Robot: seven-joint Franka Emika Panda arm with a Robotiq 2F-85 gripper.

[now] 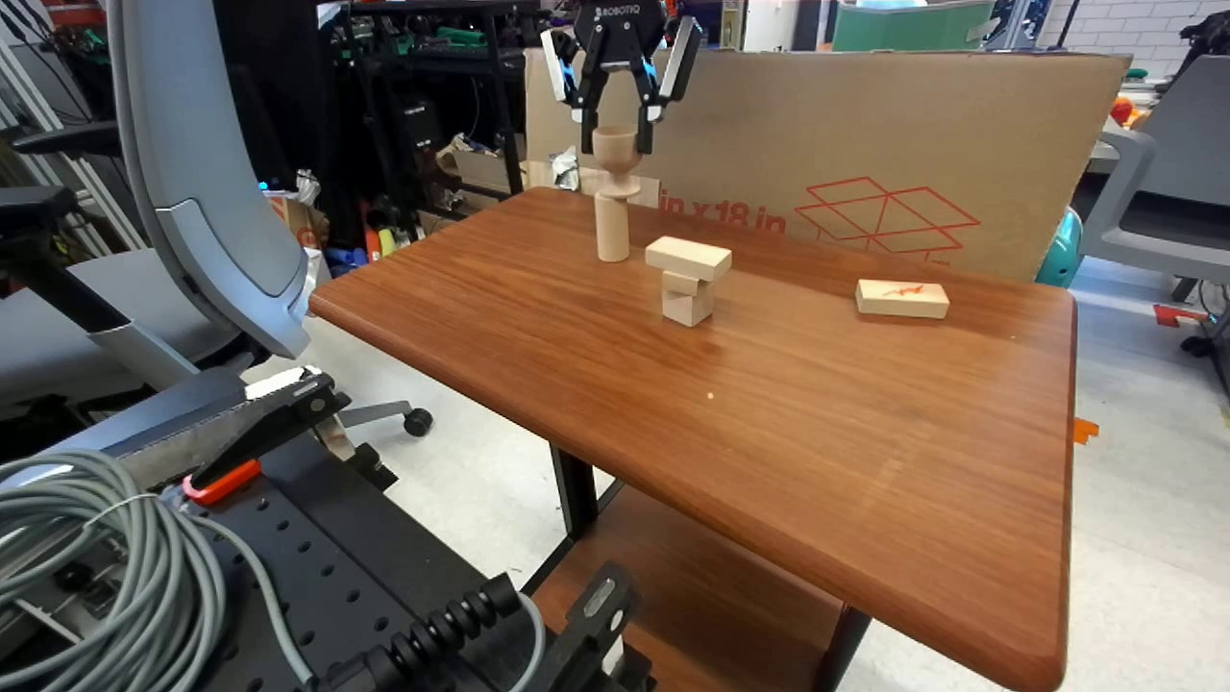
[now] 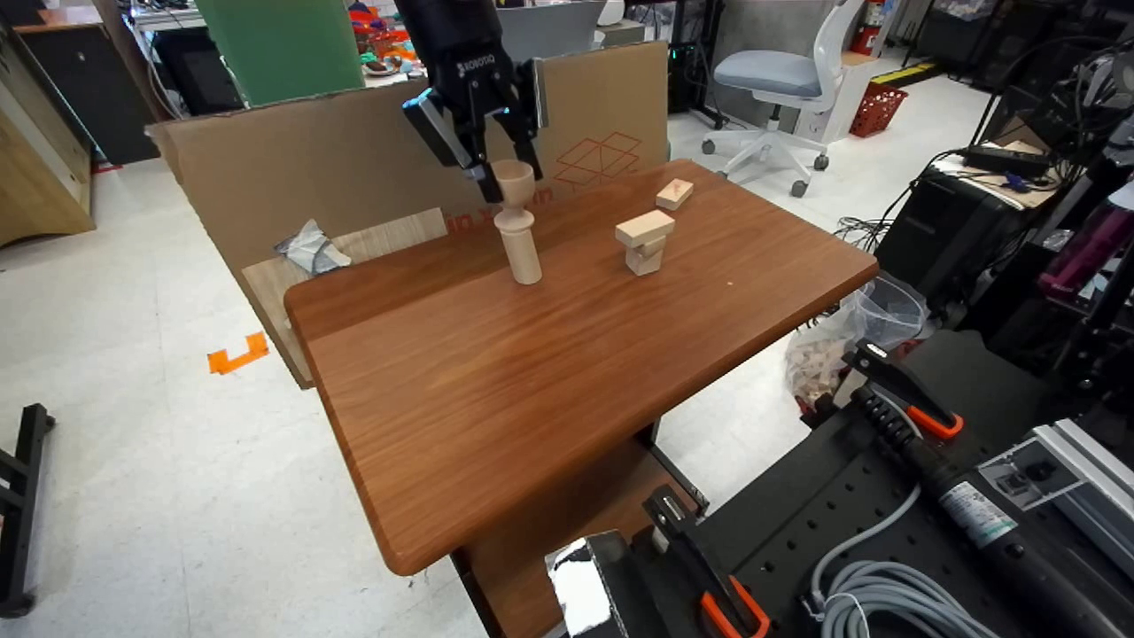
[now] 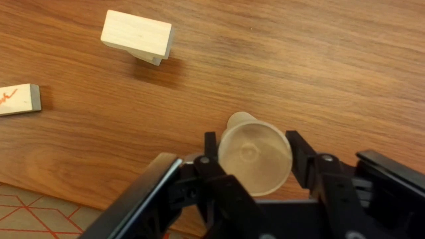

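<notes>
A pale wooden goblet (image 1: 617, 148) is held upright by its cup, with my gripper (image 1: 616, 138) shut on it. One finger lies on each side of the cup in the wrist view, where the open cup (image 3: 255, 159) faces the camera. Directly below its round foot, a plain wooden cylinder (image 1: 612, 229) stands on end near the table's back left edge. In exterior view 2 the goblet (image 2: 515, 186) lines up over the cylinder (image 2: 522, 255). Whether foot and cylinder top touch, I cannot tell.
A small stack of wooden blocks (image 1: 688, 259) stands right of the cylinder, its top block overhanging. Farther right lies a single block (image 1: 901, 299) with a red mark. Cardboard (image 1: 807, 138) rises behind the table (image 1: 830, 438), whose front half is clear.
</notes>
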